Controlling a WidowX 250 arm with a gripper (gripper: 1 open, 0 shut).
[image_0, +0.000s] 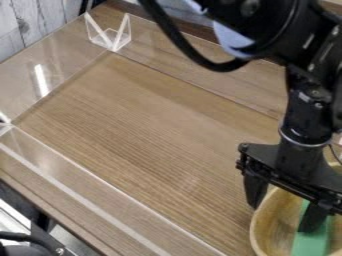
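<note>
My gripper (286, 190) is at the lower right, its fingers reaching down into a tan wooden bowl (273, 226) that is cut off by the frame's edge. A green object (313, 240) lies in the bowl under and beside the right finger. Whether the fingers hold it I cannot tell, as the gripper's body and the angle hide the gap between them.
The wooden tabletop (134, 130) is clear across the middle and left. Clear plastic brackets (110, 30) sit at the back left corner, and a cable crosses the lower left corner.
</note>
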